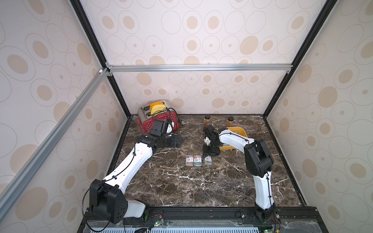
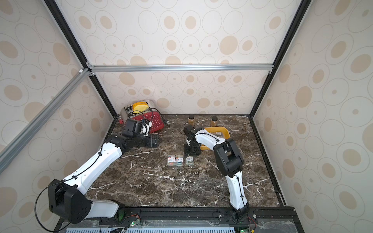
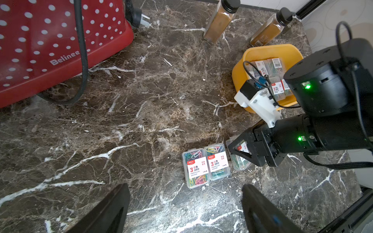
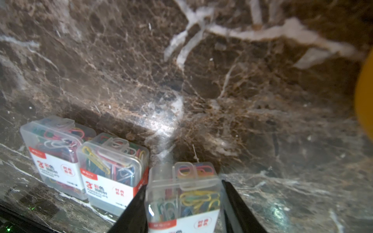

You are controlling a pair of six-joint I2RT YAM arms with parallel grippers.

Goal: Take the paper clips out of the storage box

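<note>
Two clear paper clip boxes stand side by side on the marble table: the left box (image 3: pixel 196 168) and the middle box (image 3: pixel 217 161). A third clear paper clip box (image 4: pixel 184 198), with coloured clips inside, is pinched between the fingers of my right gripper, just right of the pair. More clip boxes (image 3: pixel 276 87) lie inside the yellow storage box (image 3: pixel 242 73), partly hidden by the right arm. My left gripper hangs over the table, its fingers wide apart and empty.
A red polka-dot toaster (image 3: pixel 46 42) with a black cable stands at the left back. Two brown spice jars stand behind the storage box. Bare marble fills the front.
</note>
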